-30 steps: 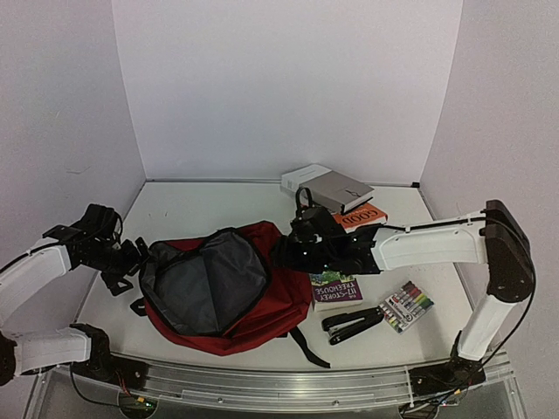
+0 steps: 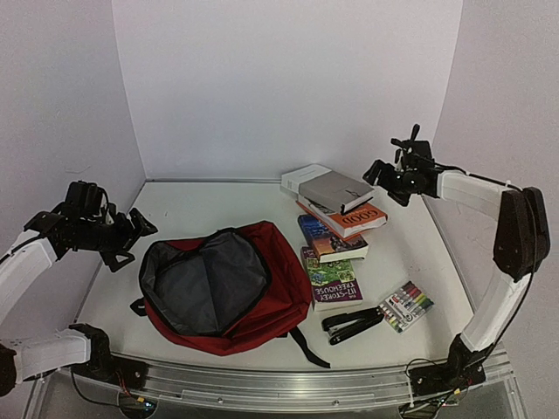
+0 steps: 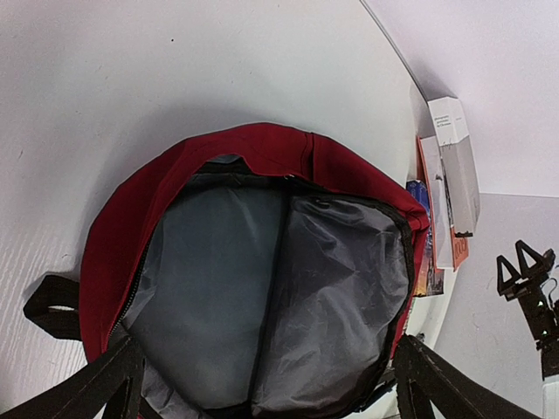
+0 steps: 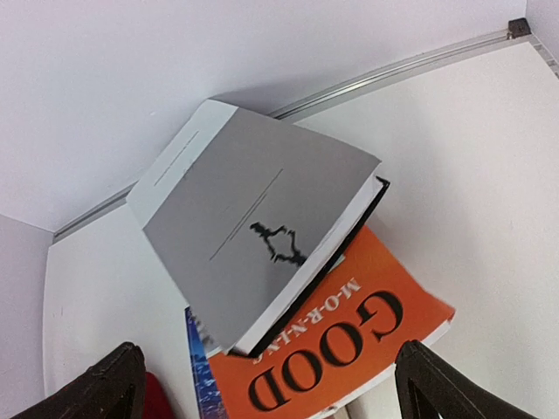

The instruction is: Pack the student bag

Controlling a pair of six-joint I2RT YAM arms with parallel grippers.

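The red backpack (image 2: 288, 271) lies on the table with its zip open, and its grey inside (image 3: 218, 262) looks empty. My left gripper (image 2: 138, 243) hangs open at the bag's left, nothing between its fingers. A grey book (image 2: 334, 189) tops an overlapping row: below it come the orange GOOD book (image 4: 341, 340), a blue book (image 2: 336, 242) and the green-purple Treehouse book (image 2: 332, 279). My right gripper (image 2: 384, 182), also open and empty, is at the grey book's right end, above the table. A black stapler (image 2: 352, 324) lies beside a pack of colored markers (image 2: 405, 306).
Walls (image 2: 288, 87) enclose the back and both sides. Bare table (image 2: 201, 205) shows behind the bag and to the right of the books. A bag strap (image 2: 307, 347) trails toward the front rail (image 2: 288, 384).
My right arm has swung from over the bag's right side, past the books, to the back right. The left gripper has risen slightly. Bag, books, stapler and markers have stayed put.
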